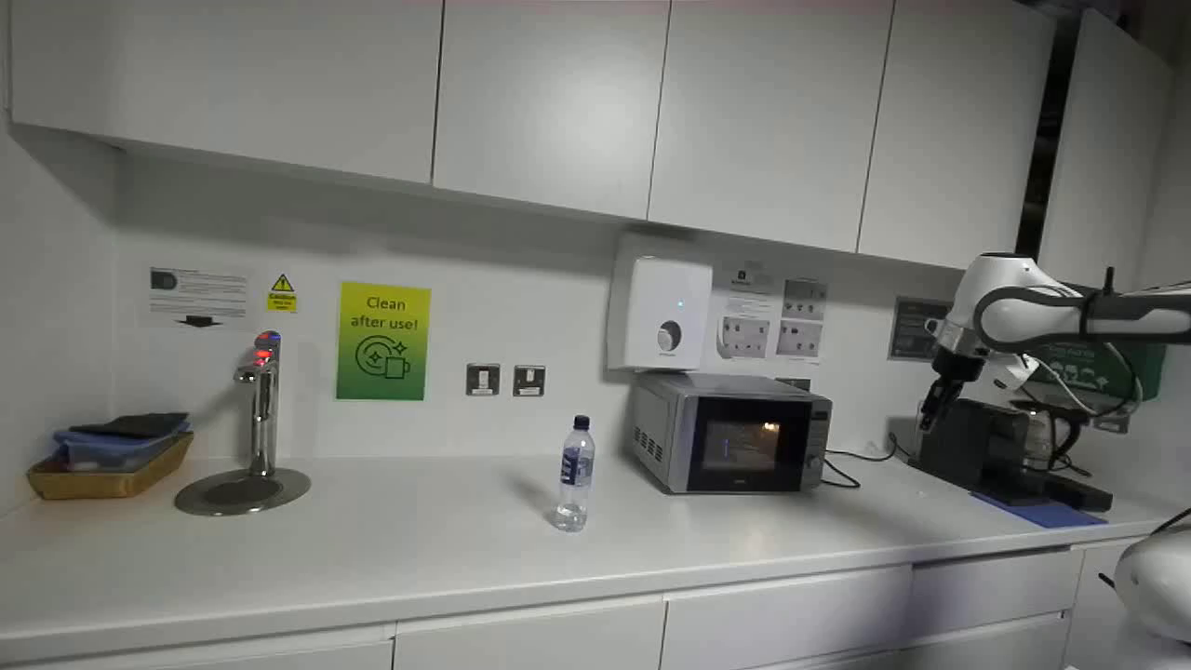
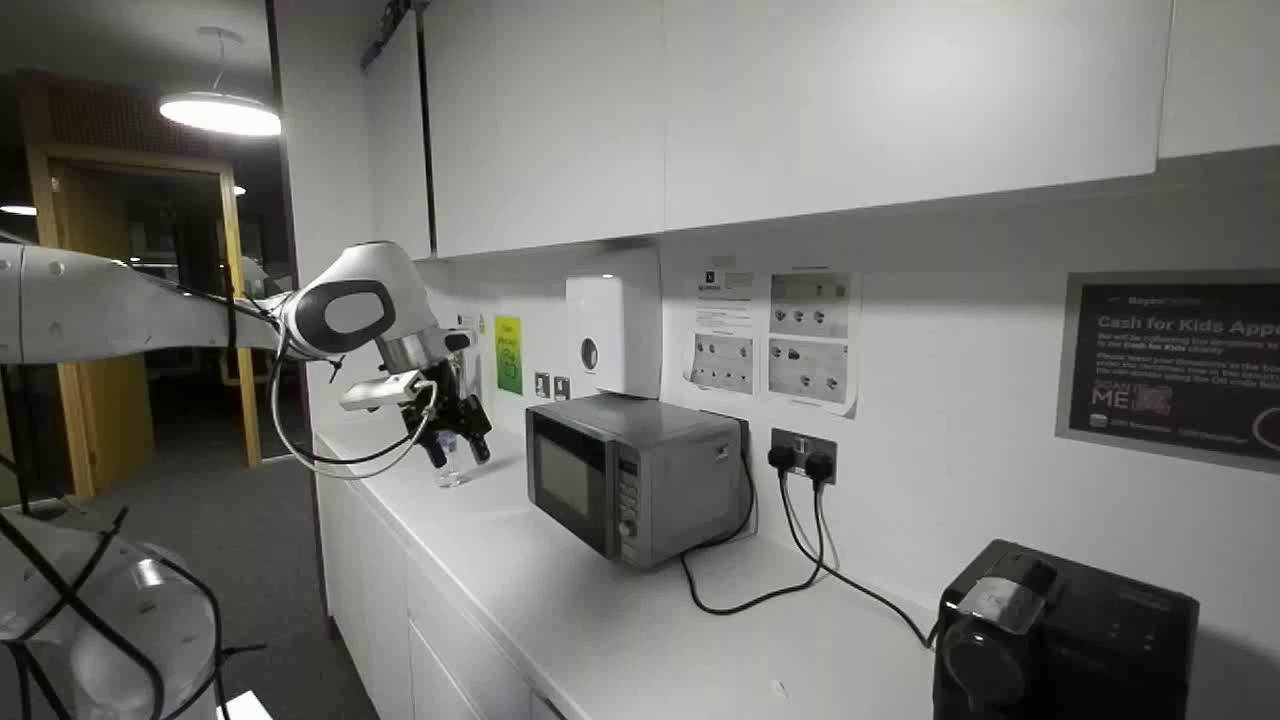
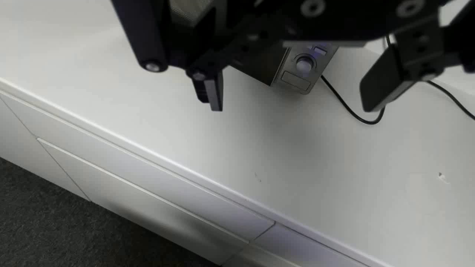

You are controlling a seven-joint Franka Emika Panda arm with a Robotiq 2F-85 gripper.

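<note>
A clear plastic water bottle (image 1: 574, 486) with a dark cap stands upright on the white counter, left of the grey microwave (image 1: 732, 434). The microwave's door is shut, with a light glinting in its window. My black gripper is open in the wrist view, its two fingers wide apart, with the counter, part of the microwave and a cable below them. From the first exterior view, the gripper (image 1: 929, 422) hangs above the counter, to the right of the microwave and clear of it. In the second exterior view the bottle (image 2: 447, 462) shows partly behind the gripper (image 2: 461, 462).
A black coffee machine (image 2: 1068, 630) and a kettle (image 1: 1046, 435) stand at the right end. Power cables (image 2: 768, 598) trail beside the microwave. At the left are a tap (image 1: 263, 408) and a basket (image 1: 110, 475). Wall cupboards (image 1: 770, 123) overhang the counter, whose left-middle stretch is clear.
</note>
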